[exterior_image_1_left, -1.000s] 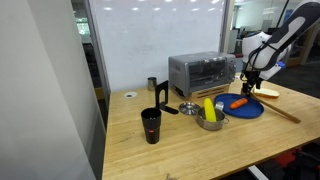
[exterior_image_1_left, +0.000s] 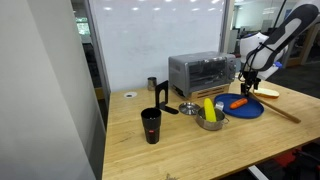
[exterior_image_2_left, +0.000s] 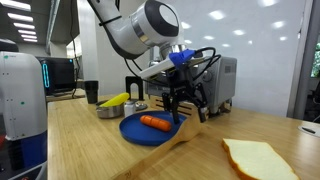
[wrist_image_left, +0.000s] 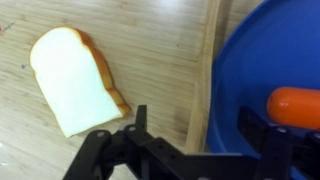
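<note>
My gripper is open, its fingers apart on either side of a long wooden utensil (wrist_image_left: 207, 75) in the wrist view. Nothing shows gripped. Whether the fingers touch the wood, I cannot tell. The blue plate (wrist_image_left: 232, 75) lies to the right there, with an orange carrot-like item (wrist_image_left: 295, 106) on it. To the left, a slice of bread (wrist_image_left: 72, 83) rests on the table. In exterior view 2, the gripper (exterior_image_2_left: 188, 112) hangs low over the plate's edge, near the upper end of the utensil (exterior_image_2_left: 165, 151).
A metal pot (exterior_image_1_left: 211, 119) holding a yellow item (exterior_image_1_left: 209, 108) stands beside the plate. Behind is a silver toaster oven (exterior_image_1_left: 198, 72). A black cup (exterior_image_1_left: 151, 125) and a black upright object (exterior_image_1_left: 161, 96) stand farther left. The table's front left is clear.
</note>
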